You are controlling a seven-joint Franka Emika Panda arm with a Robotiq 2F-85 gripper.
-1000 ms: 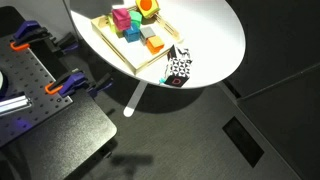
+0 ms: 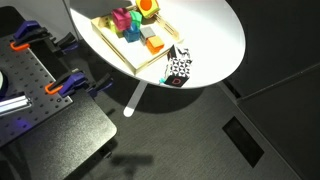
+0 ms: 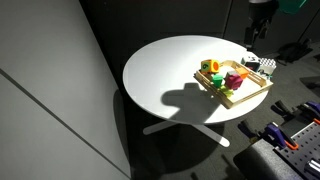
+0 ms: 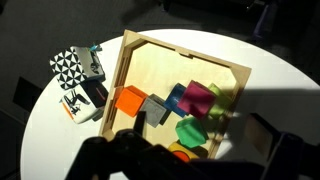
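Observation:
A shallow wooden tray (image 4: pixel 160 42) on the white round table holds an orange block (image 4: pixel 130 100), a grey cube (image 4: pixel 154 109), a blue block (image 4: pixel 175 98) and a magenta block (image 4: pixel 197 99). Also inside are a green block (image 4: pixel 191 131), a yellow-green piece (image 4: pixel 221 103) and a yellow toy (image 3: pixel 209 66), partly covered at the bottom of the wrist view. My gripper is open above the tray, its dark fingers spread apart. Nothing shows between them. The second exterior view has the arm at the top right, above the tray.
Beside the tray, near the table's edge, are a black-and-white patterned box (image 2: pixel 178 69) and a small white-and-black object (image 4: pixel 78 105). The white table (image 3: pixel 160 75) is bare over a wide area. A dark bench (image 2: pixel 70 140) with orange-and-blue clamps stands close by.

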